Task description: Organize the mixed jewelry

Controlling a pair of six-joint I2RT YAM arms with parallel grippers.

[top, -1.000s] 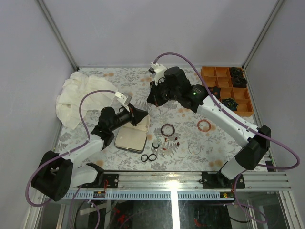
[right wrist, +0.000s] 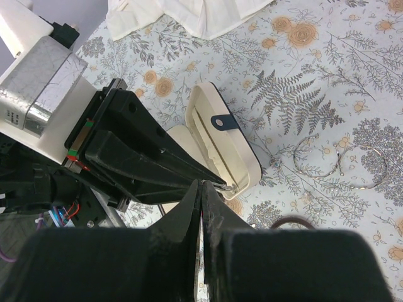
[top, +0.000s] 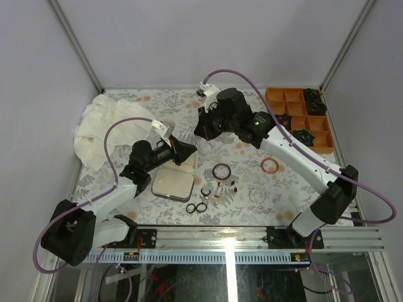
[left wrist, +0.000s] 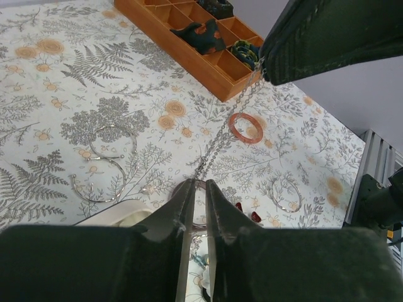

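Note:
A thin silver chain (left wrist: 217, 139) runs from the right gripper's tips down to the left fingertips. My right gripper is shut on its upper end; only a small shiny bit shows there. My left gripper stands slightly open around the chain's lower end, above the open cream jewelry case (top: 172, 184). A dark bangle (top: 221, 172), two black rings (top: 201, 207), small red pieces (left wrist: 255, 217) and an orange-red bangle (left wrist: 245, 128) lie on the cloth. Two silver hoops (right wrist: 365, 167) lie near the case.
An orange compartment tray (top: 322, 143) with dark items in some cells stands at the back right. White fabric (top: 104, 129) is bunched at the back left. Another thin hoop (left wrist: 287, 195) lies front right. Patterned cloth between the tray and the white fabric is mostly clear.

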